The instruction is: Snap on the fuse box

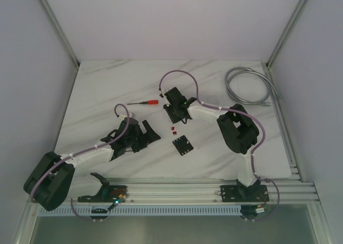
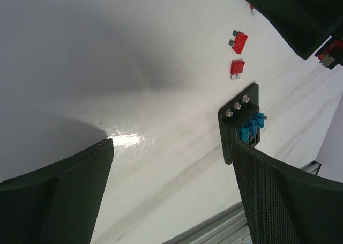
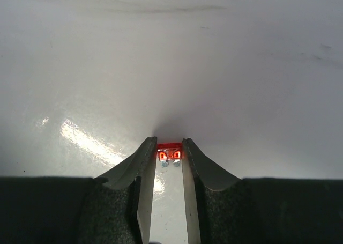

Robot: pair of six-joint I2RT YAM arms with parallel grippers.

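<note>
The black fuse box (image 1: 182,145) lies below the middle of the table; in the left wrist view it (image 2: 233,115) shows blue fuses and metal studs. Loose red fuses (image 2: 239,43) lie behind it. In the right wrist view a red fuse (image 3: 170,147) sits between the fingertips of my right gripper, whose fingers are close around it; whether it is gripped is unclear. My left gripper stands open left of the fuse box, with bare table between its fingers.
A red-handled screwdriver (image 1: 153,102) lies behind the left gripper. A coiled grey hose (image 1: 236,99) occupies the back right. The back middle of the table is partly covered by my right gripper.
</note>
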